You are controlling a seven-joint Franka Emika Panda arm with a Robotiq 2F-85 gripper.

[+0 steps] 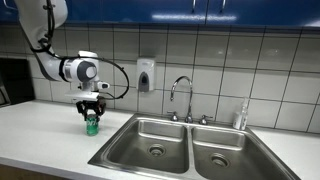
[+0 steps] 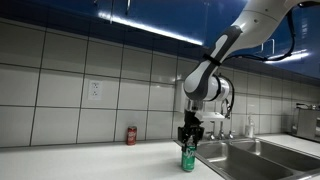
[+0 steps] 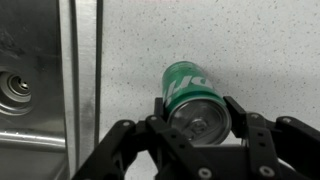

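Observation:
A green can [image 1: 92,127] is upright at the left part of the white counter, with my gripper [image 1: 92,115] shut around its upper end. From the other side, exterior view 2 shows the same can [image 2: 188,160] below the gripper [image 2: 188,141]. Looking down in the wrist view, I see the can's silver top and green side [image 3: 183,76] between the dark fingers. Whether its base touches the counter or hangs just above it, I cannot tell.
A double steel sink [image 1: 155,150] with a tall faucet [image 1: 174,92] lies right of the can. A red-brown can [image 2: 131,135] stands near the tiled wall. The soap bottle [image 1: 241,117] is behind the sink's right side. Bare counter [image 2: 70,160] extends beyond the green can.

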